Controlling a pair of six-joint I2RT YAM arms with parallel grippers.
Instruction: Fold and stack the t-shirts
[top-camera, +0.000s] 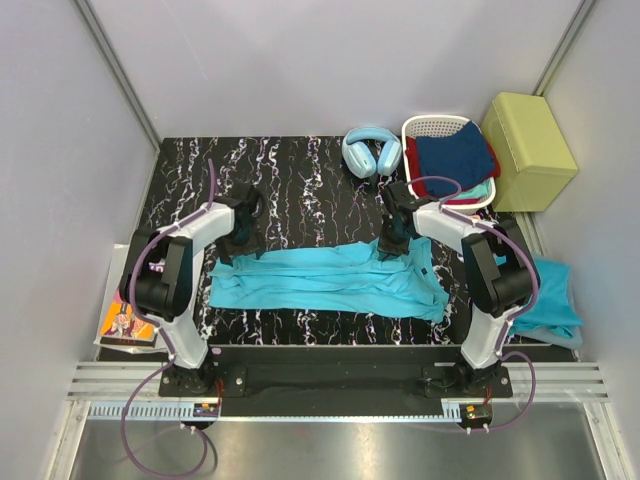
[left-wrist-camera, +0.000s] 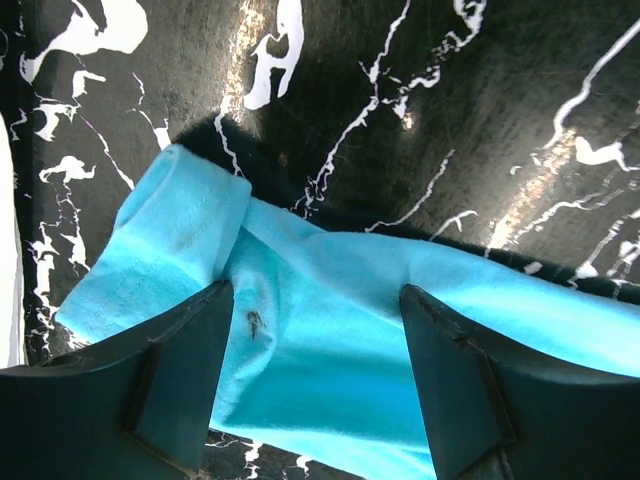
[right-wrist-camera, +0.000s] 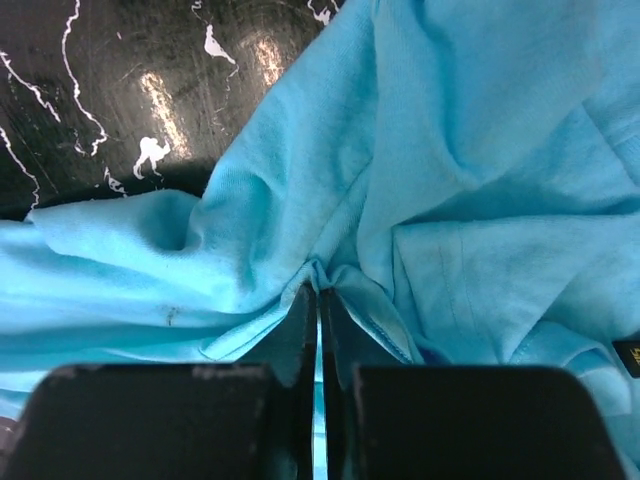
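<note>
A turquoise t-shirt (top-camera: 320, 292) lies in a long, rumpled strip across the black marbled table. My left gripper is over its left end, fingers apart, with the folded-over corner and top edge of the cloth beneath them. My right gripper is shut at the bunched, creased right part of the shirt, its tips pressed into a fold; whether cloth is pinched between them is unclear.
A white basket (top-camera: 433, 127) with navy, red and teal clothing, blue headphones (top-camera: 360, 157) and a green box (top-camera: 533, 153) stand at the back right. Folded turquoise cloth (top-camera: 550, 300) lies at the right edge, printed paper (top-camera: 130, 325) at the left.
</note>
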